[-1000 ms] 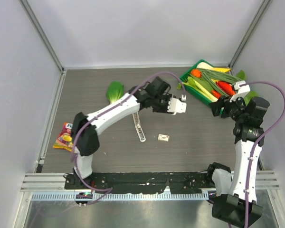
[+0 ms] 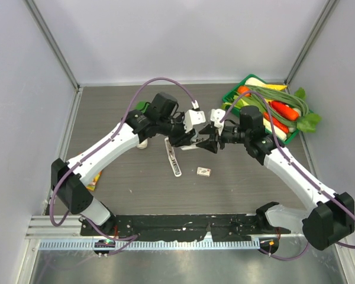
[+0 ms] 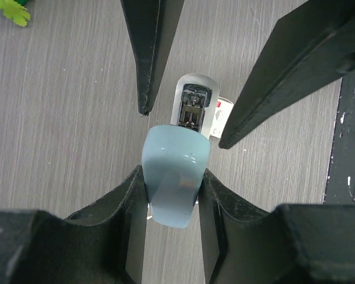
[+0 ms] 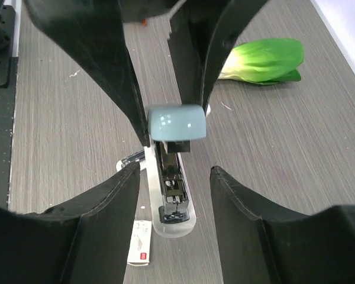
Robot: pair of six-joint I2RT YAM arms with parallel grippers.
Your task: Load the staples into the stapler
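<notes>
My left gripper is shut on the light blue part of the stapler [image 3: 176,163] and holds it above the table. The stapler's white base and dark channel point towards my right gripper. That gripper is part open, its fingers on both sides of the stapler's far end, with gaps visible at either side in the right wrist view. From the top, both grippers nearly meet and hide most of the stapler [image 2: 189,147]. A small white box with a red mark [image 2: 203,171], perhaps of staples, lies on the table below.
A long white strip with a dark middle [image 2: 173,158] lies left of the box. A green basket of vegetables [image 2: 226,99] stands at the back right, and a yellow packet [image 2: 93,182] shows partly behind the left arm. The table's front right is clear.
My left arm went left with its gripper, and the stapler has come into view in it. From beside the basket, the right gripper swung left to the stapler's far end.
</notes>
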